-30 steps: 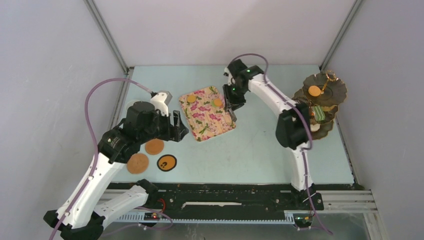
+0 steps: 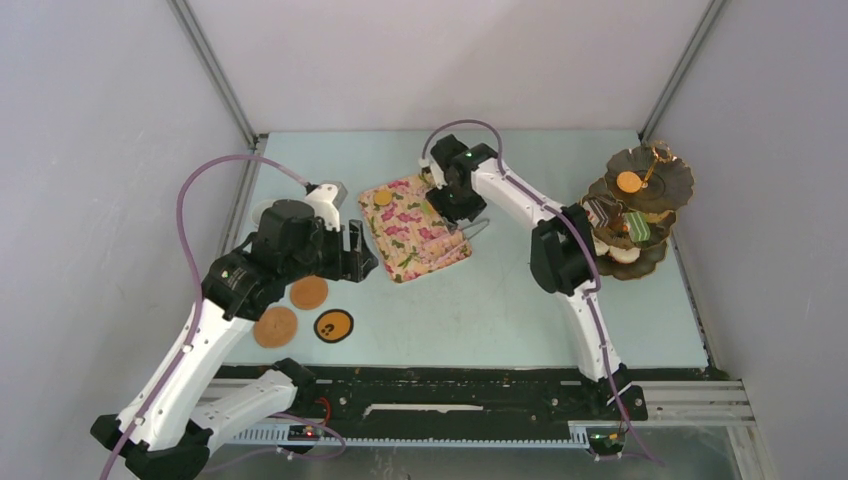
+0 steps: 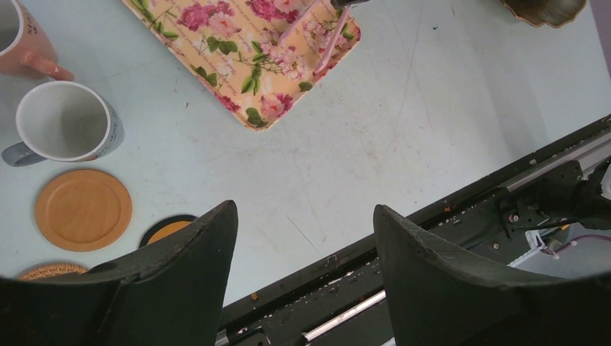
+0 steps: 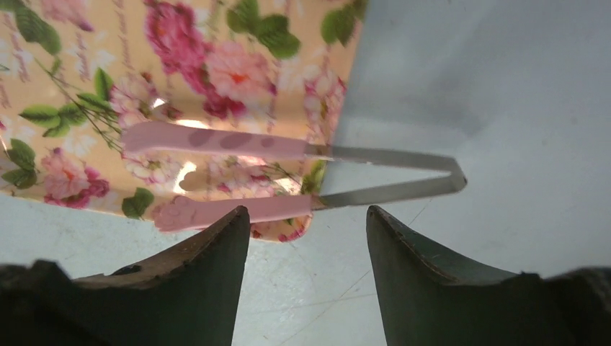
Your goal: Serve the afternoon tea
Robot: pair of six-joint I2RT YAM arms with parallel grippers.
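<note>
A pair of pink-handled tongs lies half on the floral tray; its pink arms rest over the tray and its metal bend sticks out past the edge over the table. Close by these tongs, my right gripper is open, its fingers empty. My left gripper stands open and empty above the table, left of the tray. A grey-handled mug and a pink mug stand in the left wrist view. A round biscuit sits on the tray; another is mostly hidden by the right gripper.
Wooden coasters and a dark-rimmed bear coaster lie front left. At the right, a tiered stand carries a biscuit and several pastries. The front middle of the table is clear.
The right gripper has moved left over the tray's right side. The tongs have swung to lie more sideways, their metal end pointing right. My left arm has barely moved.
</note>
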